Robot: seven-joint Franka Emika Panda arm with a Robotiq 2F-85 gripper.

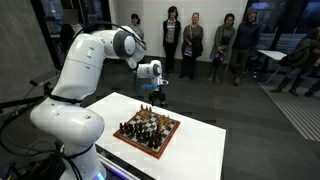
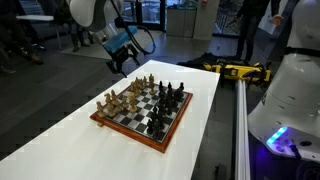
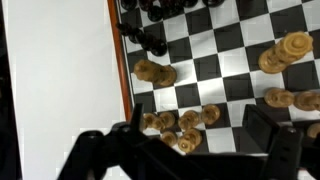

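Note:
A checkered chessboard (image 2: 108,124) with a brown wooden border lies on the white table, tan pieces along one side and dark pieces (image 1: 140,133) along the other. My gripper (image 1: 155,100) hangs above the tan side, its fingers apart. Below, in the wrist view, several small tan pieces (image 3: 188,119) appear between and just beyond the black fingers. Nothing is held there. Taller tan pieces (image 3: 155,72) stand farther in on the squares. The squares directly under the gripper body are partly hidden.
Bare white tabletop (image 1: 195,145) lies on both sides of the board. In exterior view 2, a yellow-and-black object (image 2: 240,70) rests beyond the table's edge. Several people stand along the back wall, away from the table.

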